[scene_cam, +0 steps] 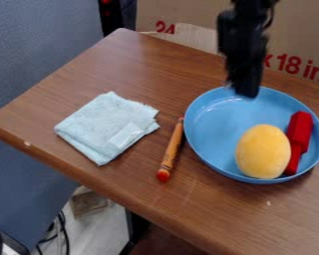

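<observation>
My gripper is a dark, motion-blurred shape at the top right, over the back of a blue plate; I cannot tell if it is open or shut. On the plate are a yellow oval object at the front and a red elongated object at the right. An orange stick with a red end lies on the table just left of the plate. A folded light-blue cloth lies further left.
The wooden table is clear at the back left. A cardboard box stands behind it. The table's left edge drops to the floor, where cables show.
</observation>
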